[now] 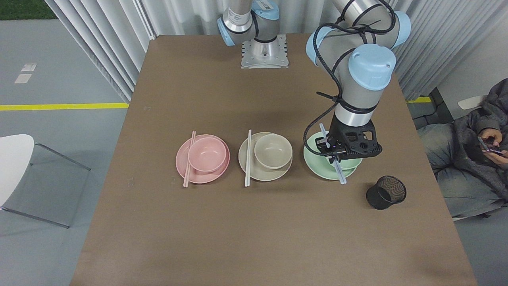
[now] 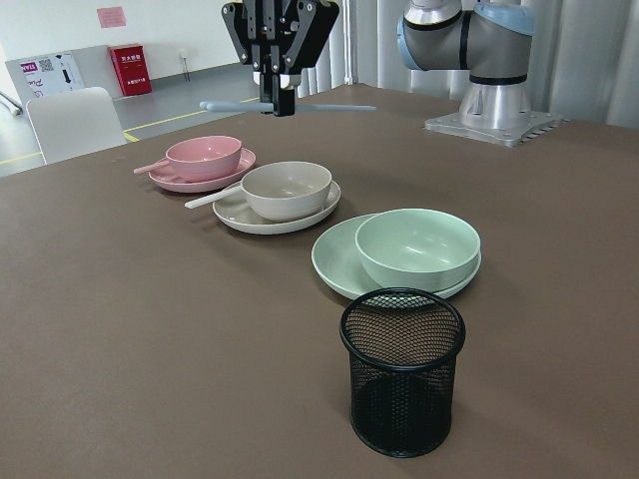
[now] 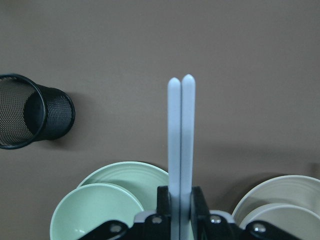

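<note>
My gripper is shut on a pair of pale blue chopsticks (image 1: 340, 173) (image 2: 339, 107) (image 3: 174, 125), held level above the green plate (image 1: 315, 164) and green bowl (image 2: 417, 244) (image 3: 93, 213). A black mesh cup (image 1: 383, 194) (image 2: 398, 404) (image 3: 35, 112) stands upright near the green set at the right in the front view. To the left there are a beige plate with bowl (image 1: 273, 150) and chopsticks (image 1: 248, 164), and a pink plate with bowl (image 1: 207, 154) and chopsticks (image 1: 189, 167).
The front half of the brown table (image 1: 266, 238) is clear. The base of my own arm (image 1: 264, 58) stands at the back. A person (image 1: 464, 157) sits beside the table's right side.
</note>
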